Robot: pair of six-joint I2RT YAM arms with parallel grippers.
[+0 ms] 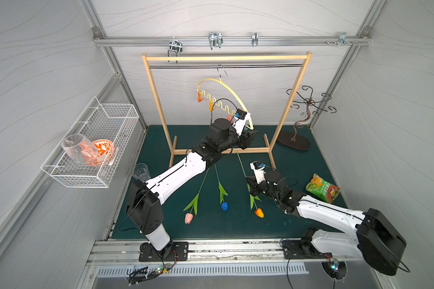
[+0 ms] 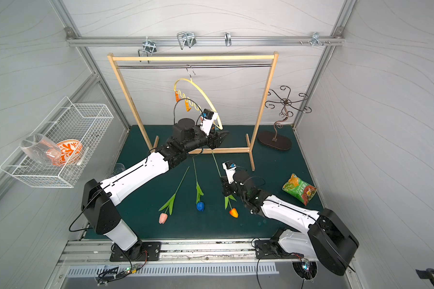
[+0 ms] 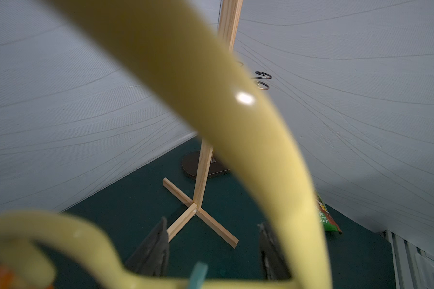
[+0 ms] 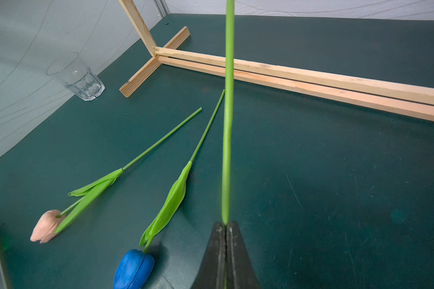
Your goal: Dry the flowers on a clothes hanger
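Note:
A yellow hanger (image 1: pixel 231 91) with orange clips hangs from the wooden rack's rod. My left gripper is raised at its lower right end, part open; in the left wrist view the hanger and a teal clip (image 3: pixel 197 274) are close around its fingers. My right gripper is low over the table, shut on the green stem (image 4: pixel 227 144) of the orange tulip (image 1: pixel 258 212), which runs upright through the right wrist view. A pink tulip (image 4: pixel 47 225) and blue tulip (image 4: pixel 133 269) lie on the table to its left.
The wooden rack (image 1: pixel 154 96) spans the back. A wire basket (image 1: pixel 106 110) hangs left, above a glass (image 4: pixel 84 84). A metal stand (image 1: pixel 294 142) stands back right, a snack bag (image 1: pixel 323 188) at right. The table's middle back is fairly clear.

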